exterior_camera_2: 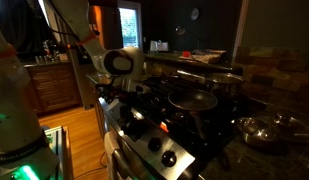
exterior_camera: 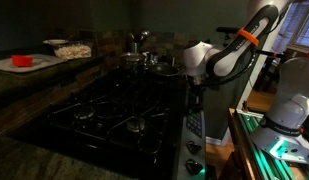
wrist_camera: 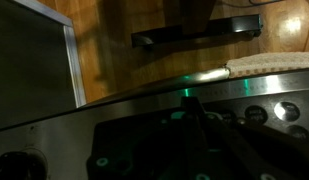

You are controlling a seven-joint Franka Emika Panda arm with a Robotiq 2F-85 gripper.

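Note:
My gripper points at the front edge of the stove, its dark fingers shut with nothing visible between them. Below it in the wrist view runs the metal edge of the stove front (wrist_camera: 144, 95), with a dark bar handle (wrist_camera: 189, 36) standing out past it over the wooden floor. In exterior view 1 the white and black arm (exterior_camera: 202, 62) reaches down beside the black stovetop (exterior_camera: 114, 112), near the control knobs (exterior_camera: 194, 148). The fingertips are too dark there to make out, and whether they touch the stove cannot be told.
A dark pan (exterior_camera_2: 193, 100) rests on the stovetop. Metal pots (exterior_camera_2: 259, 130) stand on the right counter in exterior view 2. At the far left of exterior view 1 are a red item (exterior_camera: 22, 60) on a white tray and a bowl (exterior_camera: 72, 50). Open floor (exterior_camera_2: 86, 145) lies before the stove.

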